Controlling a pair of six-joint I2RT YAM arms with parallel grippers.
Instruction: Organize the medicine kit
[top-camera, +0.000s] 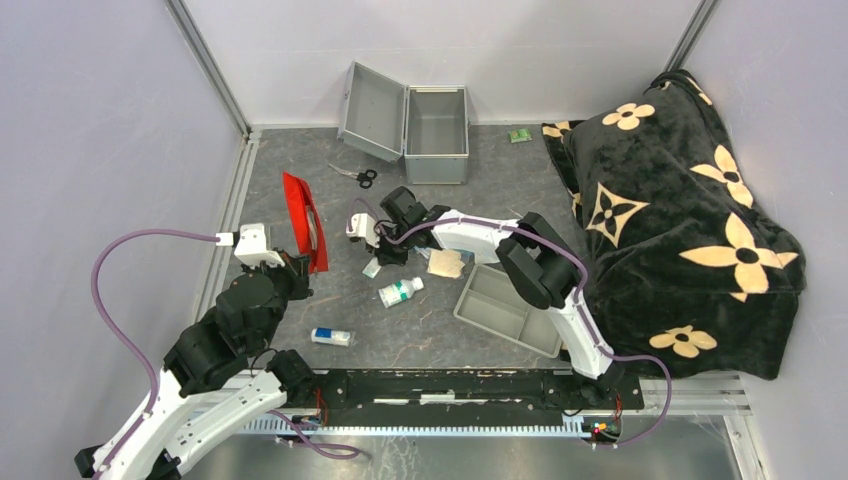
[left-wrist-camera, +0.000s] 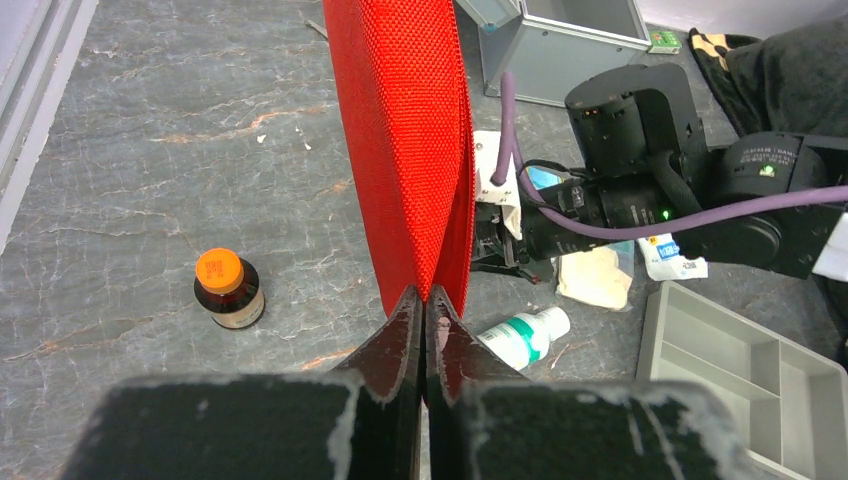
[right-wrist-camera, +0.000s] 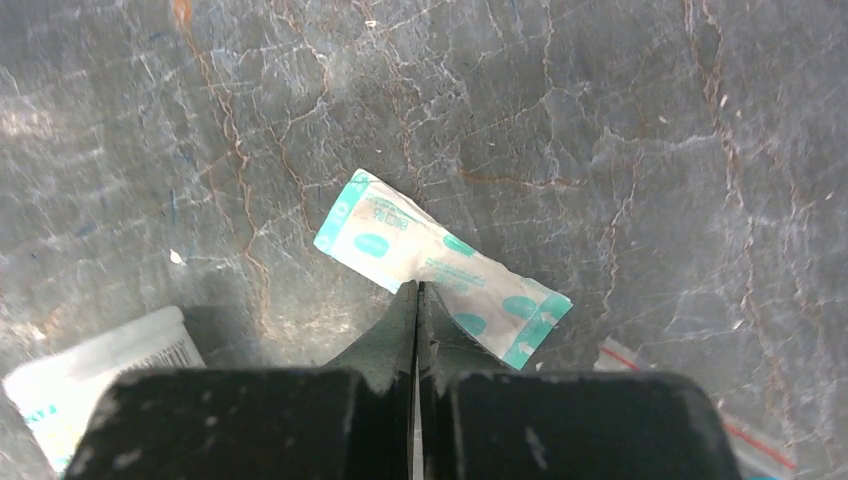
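My left gripper is shut on the lower end of a red fabric pouch (left-wrist-camera: 415, 130), which stands up from the fingertips above the table's left side. Over the table's middle, my right gripper is shut with nothing between its fingers. Its tips overlap a small white and turquoise sachet (right-wrist-camera: 445, 262) lying flat; whether they touch it, I cannot tell. The grey kit box (top-camera: 437, 125) stands at the back with its lid open, its inside empty. Its grey divided tray (top-camera: 508, 310) lies at the front right of the table.
A white bottle (top-camera: 398, 292), a white tube (top-camera: 332, 337) and a beige packet (top-camera: 446, 263) lie on the table. Scissors (top-camera: 357, 176) are left of the box. A brown bottle with an orange cap (left-wrist-camera: 232, 285) stands at the left. A dark blanket (top-camera: 680, 230) covers the right side.
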